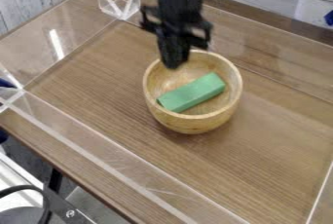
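Observation:
A round wooden bowl [173, 122] sits on the wooden table [92, 116], right of centre, with a green block [192, 93] lying inside it, tilted diagonally. The dark gripper [174, 41] is raised behind and above the bowl, motion-blurred, apart from the block; its fingertips are too blurred to show whether they are open or shut.
The table is mostly clear at the left, front and right. White objects lie at the left edge, and a dark cable with a pale object is at the bottom left corner. A corrugated wall runs along the back.

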